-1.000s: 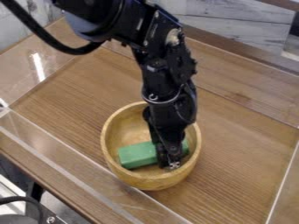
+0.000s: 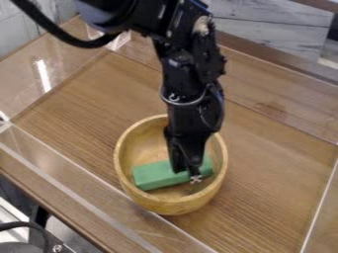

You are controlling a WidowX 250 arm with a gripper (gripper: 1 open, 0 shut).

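A round wooden bowl [image 2: 168, 200] stands on the wooden table, holding a green block [image 2: 157, 175] lying flat on its bottom. The black arm reaches down from the top, and its gripper [image 2: 193, 170] is inside the bowl at the right end of the block. The gripper looks shut; whether anything is between its fingertips is hard to see, as the arm partly hides that end of the block.
The wooden tabletop [image 2: 271, 178] is clear to the right and upper left of the bowl. A clear edge strip runs along the left, with dark cables beyond it at the lower left. A pale wall is at the back.
The arm has shifted slightly right and up, and its gripper sits a little higher in the bowl than a second ago. The green block remains in the bowl.
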